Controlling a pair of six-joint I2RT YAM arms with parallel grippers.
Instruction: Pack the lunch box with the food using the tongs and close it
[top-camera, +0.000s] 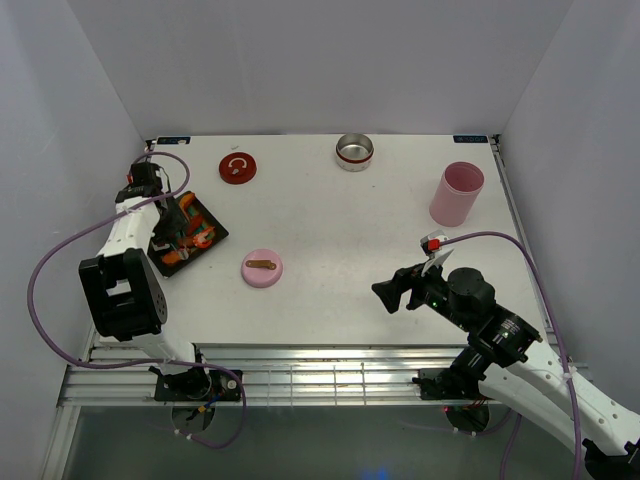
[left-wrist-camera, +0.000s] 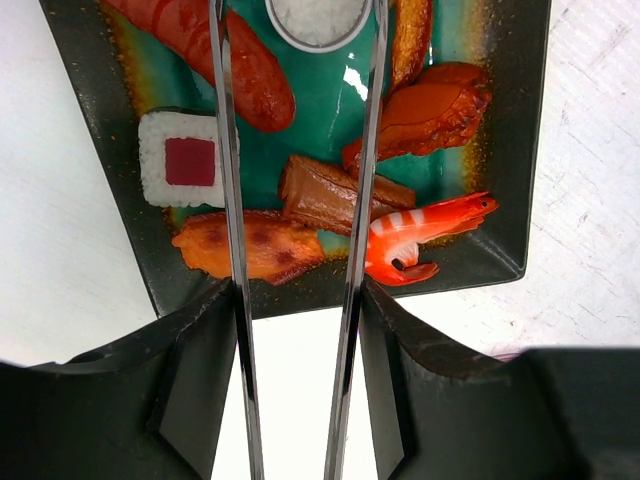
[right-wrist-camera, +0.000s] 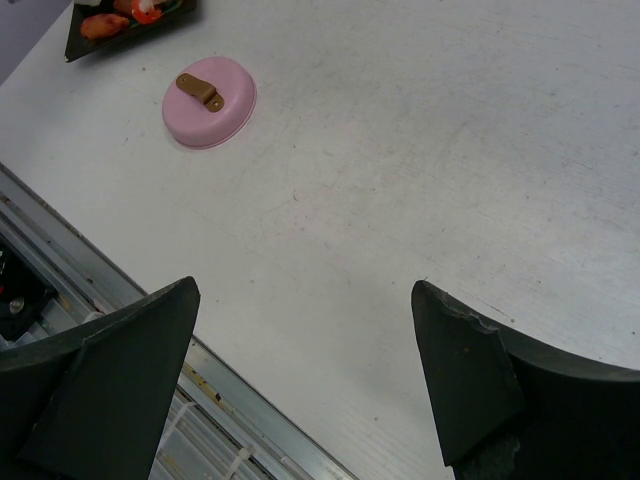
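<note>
A black tray (left-wrist-camera: 90, 140) of food sits at the table's left. In the left wrist view it holds a sausage (left-wrist-camera: 260, 90), a white cup (left-wrist-camera: 315, 18), a rice piece (left-wrist-camera: 188, 160), a shrimp (left-wrist-camera: 420, 230) and several other pieces. My left gripper is over it, long metal tips part open above the food; whether anything is between them I cannot tell. My right gripper stands open and empty at the front right.
A pink lid (top-camera: 262, 275), a dark red lid (top-camera: 237, 172), a steel container (top-camera: 355, 150) and a pink cylinder (top-camera: 455, 200) stand on the table (top-camera: 320, 250), whose middle is clear.
</note>
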